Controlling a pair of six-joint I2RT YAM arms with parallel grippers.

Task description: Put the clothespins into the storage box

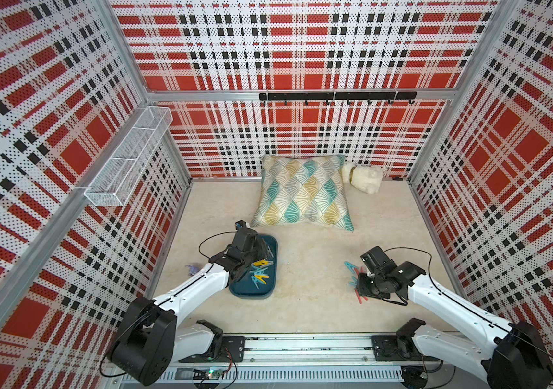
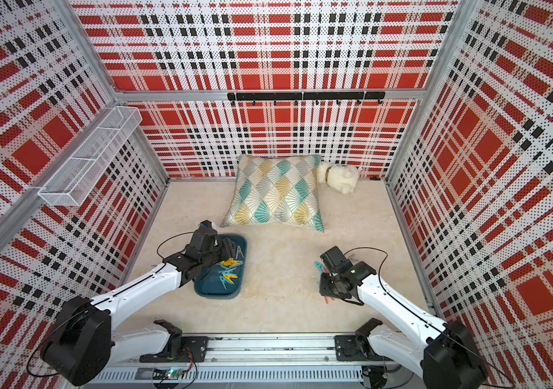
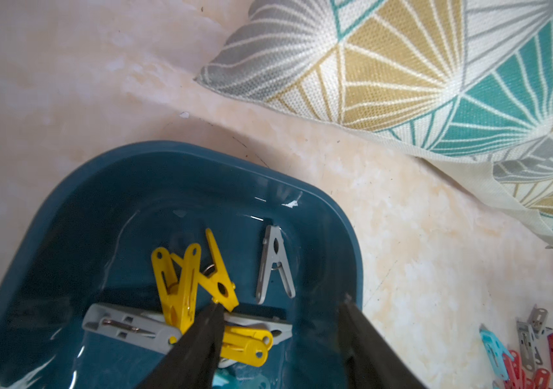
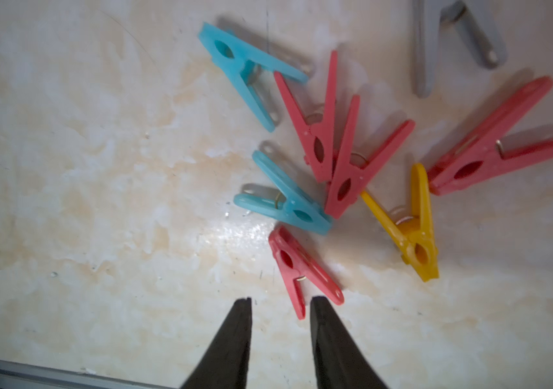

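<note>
The dark blue storage box (image 1: 274,275) holds several clothespins. Among them are a yellow clothespin (image 3: 179,285) and a grey clothespin (image 3: 275,264); part of a teal clothespin (image 3: 229,380) shows at the bottom of the left wrist view. Over the box, my left gripper is open, its fingers wide apart and holding nothing. My right gripper is also open and empty, low over the loose clothespins on the table. Just ahead of its fingertips lies a red clothespin (image 4: 294,262). Farther off are a blue clothespin (image 4: 299,208) and a yellow clothespin (image 4: 419,240).
Behind the box lies a patterned cushion (image 1: 303,191), with a white plush toy (image 1: 366,178) at its right. Bare tabletop (image 1: 315,265) separates the box from the loose clothespins. A white wire rack (image 1: 132,152) hangs on the left wall.
</note>
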